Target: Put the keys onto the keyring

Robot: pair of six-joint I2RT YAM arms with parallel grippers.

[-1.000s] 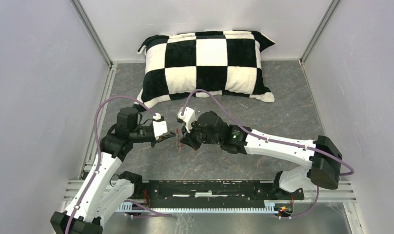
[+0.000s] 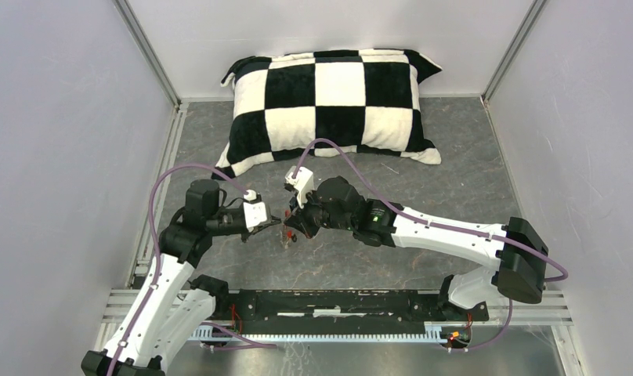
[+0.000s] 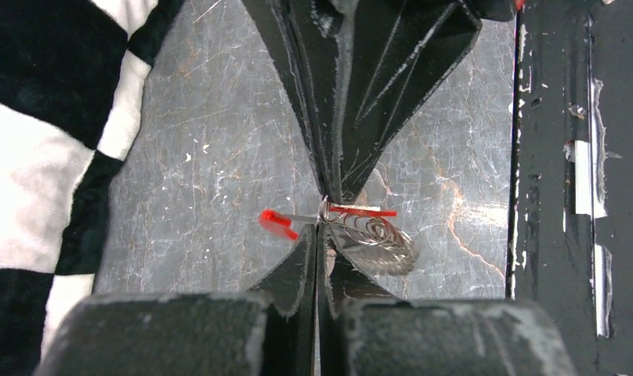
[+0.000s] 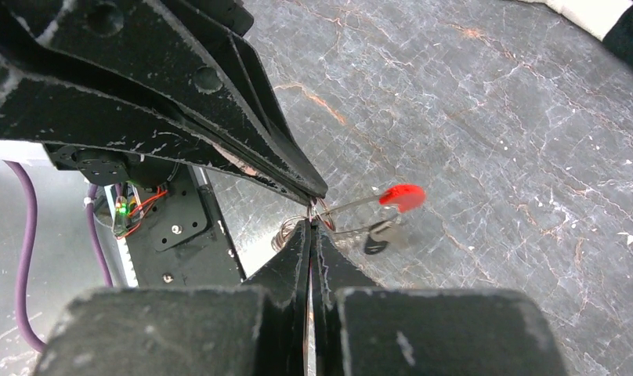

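Both grippers meet over the floor, fingertips almost touching. My left gripper is shut on a small metal ring [image 3: 326, 205] at its tips, and my right gripper is shut at the same ring from the other side. The keys dangle there: a red-headed key [image 4: 403, 197], a blurred dark-headed key [image 4: 376, 240], and a coiled wire keyring [image 3: 372, 229]. Whether each key is threaded on the ring, and which fingertips bear the weight, I cannot tell.
A checkered cushion [image 2: 340, 106] lies along the back wall. The grey marble floor [image 2: 462, 180] is clear around the arms. A black rail [image 2: 258, 305] runs along the front edge, and walls stand on both sides.
My left arm has shifted slightly toward the front in the top view, and the right wrist slightly toward the back. The hanging keys have swung a little between the grippers.
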